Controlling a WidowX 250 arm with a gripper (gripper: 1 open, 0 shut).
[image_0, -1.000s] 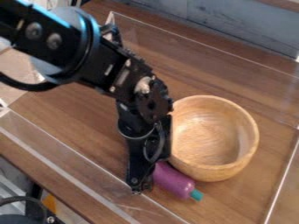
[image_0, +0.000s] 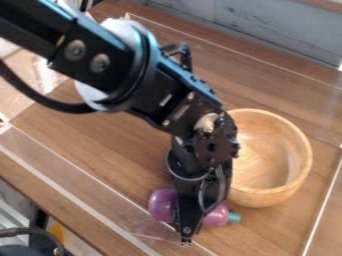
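Note:
The black gripper (image_0: 194, 205) reaches down near the front edge of the table, its fingers shut around a purple toy eggplant (image_0: 166, 205) with a teal tip showing to the right. Just behind it, to the right, a light wooden bowl (image_0: 278, 150) stands upright, its left part hidden by the arm.
The wooden tabletop (image_0: 80, 150) is clear at the left and behind the bowl. A grey wall (image_0: 254, 30) runs along the back. The table's near left edge drops to dark clutter.
The gripper has moved right onto the eggplant and now holds it. The bowl has shifted slightly to the right, and the eggplant has shifted a little.

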